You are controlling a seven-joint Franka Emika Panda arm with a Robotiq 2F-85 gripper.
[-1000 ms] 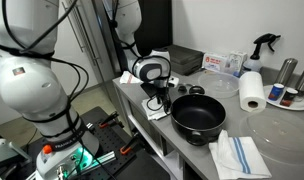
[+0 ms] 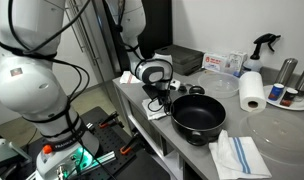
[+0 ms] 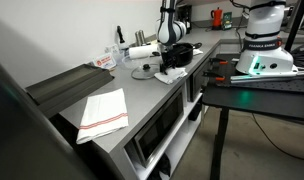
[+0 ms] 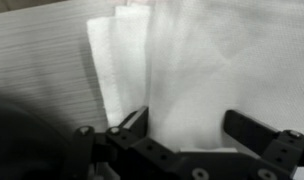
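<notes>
A white cloth [image 4: 197, 75] lies on the grey counter beneath my gripper, filling most of the wrist view. Its folded edge [image 4: 110, 70] is on the left, and soft creases run between my fingers. The two fingertips stand apart, close over the fabric, and I cannot tell whether they touch it. In exterior view 1 this cloth [image 2: 152, 109] lies left of the black pot [image 2: 198, 116], partly behind my arm. The second exterior view shows the cloth [image 3: 173, 75] near the counter's front edge.
The black pot stands very close to my gripper. Another towel [image 2: 238, 157] lies flat on the counter near its front edge. A paper roll [image 2: 252, 91], a clear container [image 2: 220, 86] and a clear round lid [image 2: 282, 134] are farther along.
My gripper has shifted slightly downward and to the right in exterior view 1, toward the cloth beside the pot. The pot and the other towel have not moved.
</notes>
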